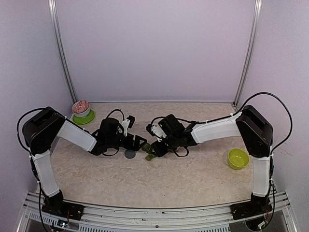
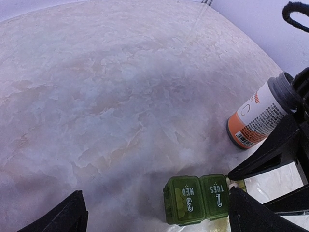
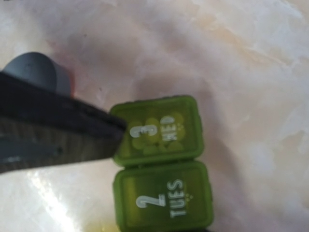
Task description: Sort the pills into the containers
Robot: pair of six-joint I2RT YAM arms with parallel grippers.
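A green pill organizer [image 1: 146, 147] lies mid-table between the arms. Its WED lid and TUES lid are shut, and yellowish pills show through the WED lid in the right wrist view. My left gripper is open, its fingers on either side of the organizer. My right gripper [image 1: 157, 150] is at the organizer's other end, fingers apart; a small pale spot [image 2: 233, 183] shows by its upper fingertip, too unclear to name. An orange-and-white bottle [image 2: 260, 113] with a grey neck stands behind the right fingers.
A grey-topped round object [image 1: 130, 153] sits just left of the organizer. A yellow-green bowl [image 1: 238, 159] stands at the far right. At the back left a patterned bowl [image 1: 81, 107] rests over a green plate [image 1: 84, 119]. The front of the table is clear.
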